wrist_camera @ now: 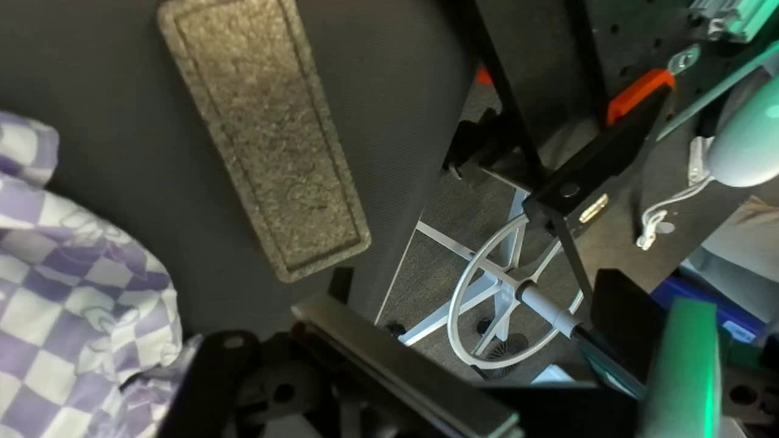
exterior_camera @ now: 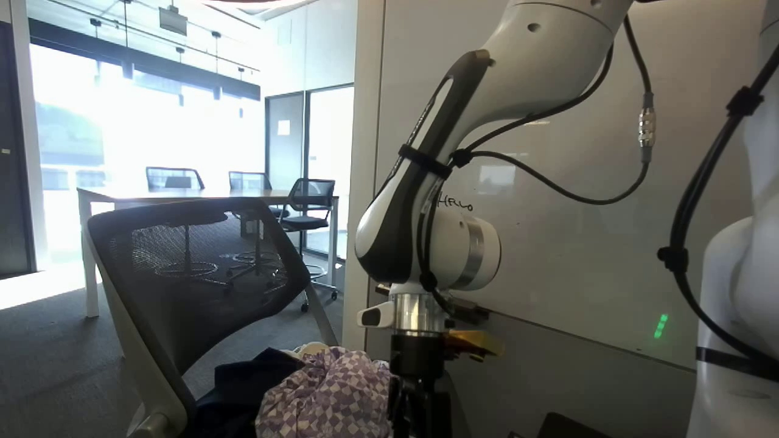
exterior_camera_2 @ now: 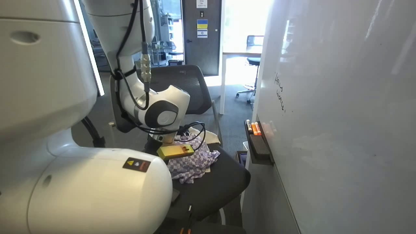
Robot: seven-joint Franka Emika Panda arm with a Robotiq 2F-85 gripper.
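In the wrist view my gripper stands open, its two fingers wide apart, and only the background shows through the gap. A speckled grey-brown rectangular block [wrist_camera: 270,139] lies flat on the dark chair seat, ahead of the left finger and apart from it. Beside the block is a crumpled purple-and-white checkered cloth [wrist_camera: 80,292]. From exterior view 1, the gripper [exterior_camera: 420,420] points down over the chair next to the checkered cloth [exterior_camera: 328,394]; the frame's bottom edge cuts its fingertips off. In exterior view 2 my arm hides the gripper.
The office chair's mesh back [exterior_camera: 197,277] rises behind the cloth, with dark fabric [exterior_camera: 252,379] beside it. A whiteboard [exterior_camera_2: 343,117] stands along one side; its tray holds markers [exterior_camera_2: 255,128] and a dark eraser [exterior_camera_2: 259,146]. Bare seat [exterior_camera_2: 222,183] shows near the board.
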